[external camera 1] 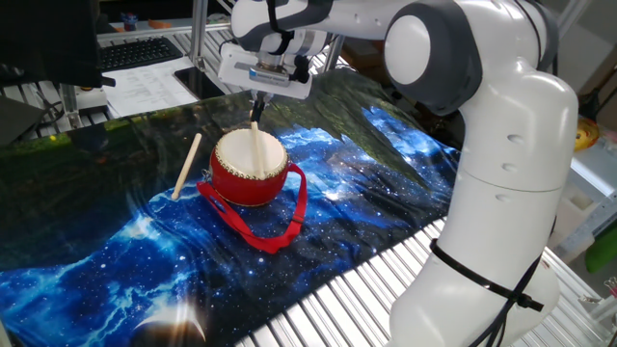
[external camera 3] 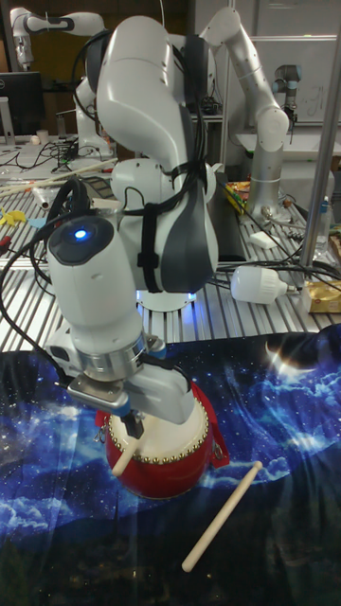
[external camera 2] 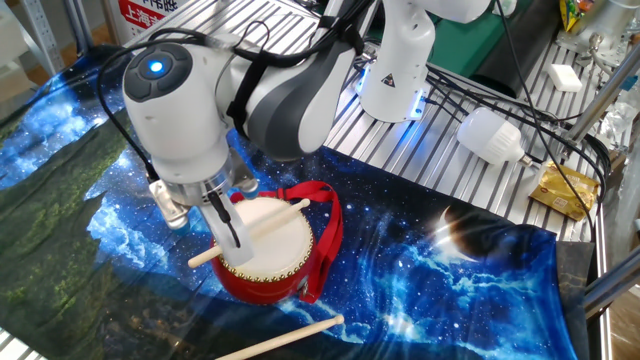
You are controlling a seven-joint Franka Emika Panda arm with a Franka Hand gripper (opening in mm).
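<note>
A red drum (external camera 1: 249, 185) with a pale skin and gold studded rim stands on the starry cloth, its red strap (external camera 1: 289, 226) looped beside it. One wooden drumstick (external camera 2: 283, 216) stretches across the drum top, its end jutting past the rim. My gripper (external camera 1: 257, 109) points down over that stick, fingers at its shaft. In exterior view 2 a finger (external camera 2: 228, 238) covers part of the stick, so the grip between the fingers is hidden. A second drumstick (external camera 3: 222, 517) lies on the cloth, apart from the drum.
The dark blue galaxy cloth (external camera 1: 87, 280) is wrinkled, with free room around the drum. A white bulb (external camera 2: 490, 136) and a gold packet (external camera 2: 563, 190) rest on the slatted table near the arm's base. Papers (external camera 1: 145, 89) and a keyboard lie beyond the cloth.
</note>
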